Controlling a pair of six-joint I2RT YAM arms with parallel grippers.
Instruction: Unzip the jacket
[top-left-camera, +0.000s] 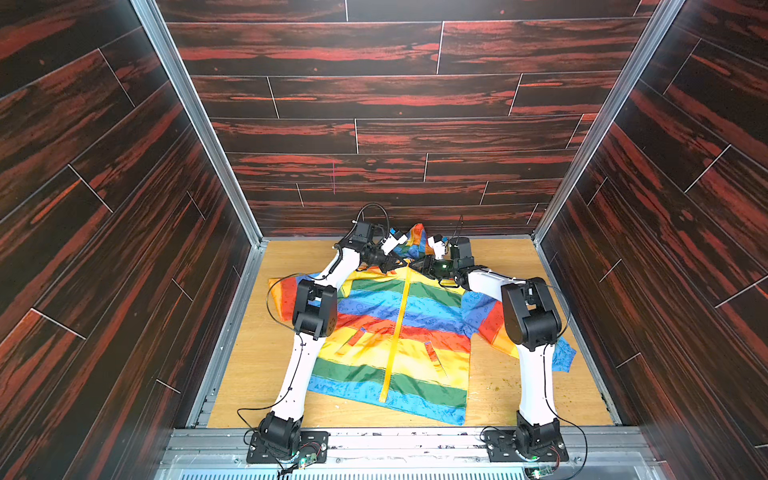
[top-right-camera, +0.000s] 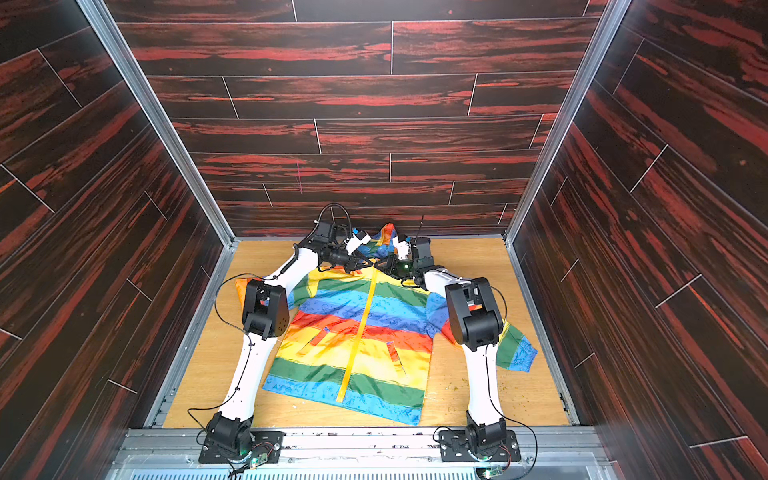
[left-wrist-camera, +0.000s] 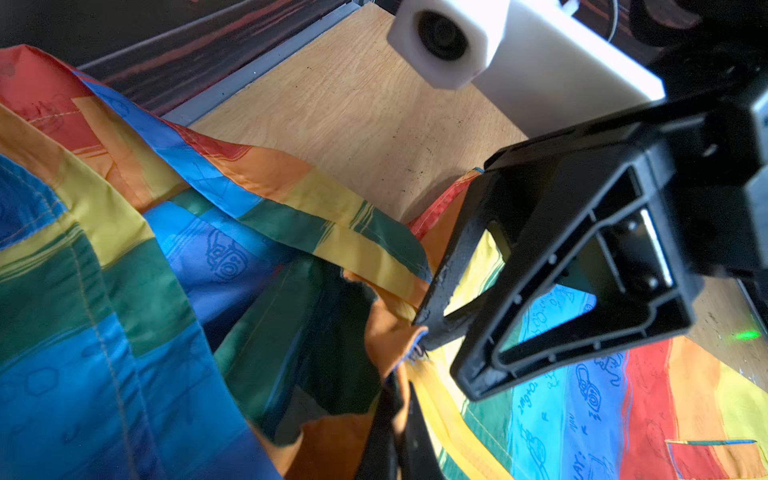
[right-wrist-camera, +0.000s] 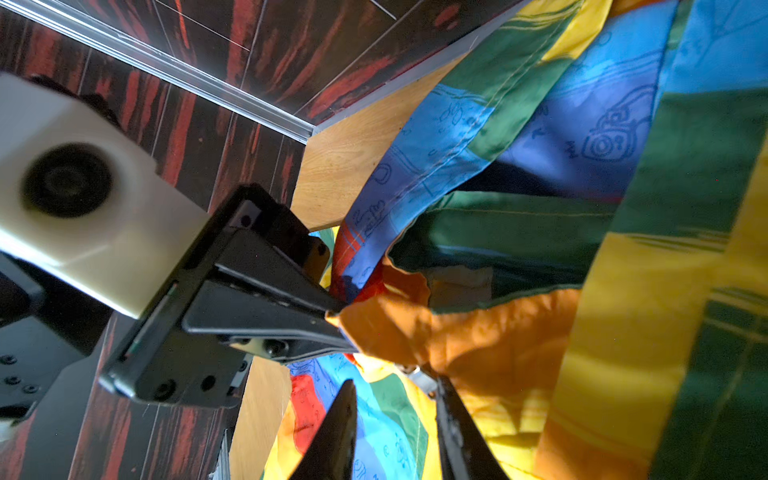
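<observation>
The rainbow-striped jacket (top-left-camera: 376, 308) lies face up on the table, its yellow zip strip (top-left-camera: 395, 344) running from collar to hem. At the neck, my left gripper (top-left-camera: 402, 261) is shut on the edge of the orange collar; the pinched cloth also shows between its fingers in the left wrist view. Just beside it, my right gripper is open over the top of the zip. A small silver zip pull (right-wrist-camera: 419, 379) shows near one of its fingertips (right-wrist-camera: 445, 392), and nothing is clearly gripped there.
The hood (top-left-camera: 416, 240) is spread behind the collar, near the back wall. One sleeve (top-left-camera: 512, 340) stretches out under the right arm, the other sleeve (top-left-camera: 284, 296) under the left. Bare wood table (top-left-camera: 248, 368) shows on both sides. Both grippers stand very close together.
</observation>
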